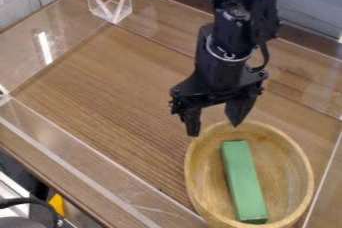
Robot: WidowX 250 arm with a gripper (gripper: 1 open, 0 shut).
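Note:
My black gripper (214, 112) hangs just above the back edge of a wooden bowl (201, 177), its fingers pointing down and spread open with nothing between them. A green rectangular block (243, 180) lies lengthwise inside the bowl, below and to the right of the gripper's fingertips.
A wooden tray floor (100, 102) leaves free room to the left. A clear wire-like holder (111, 4) stands at the back left. Transparent walls edge the tray, and a cable lies outside at the lower left.

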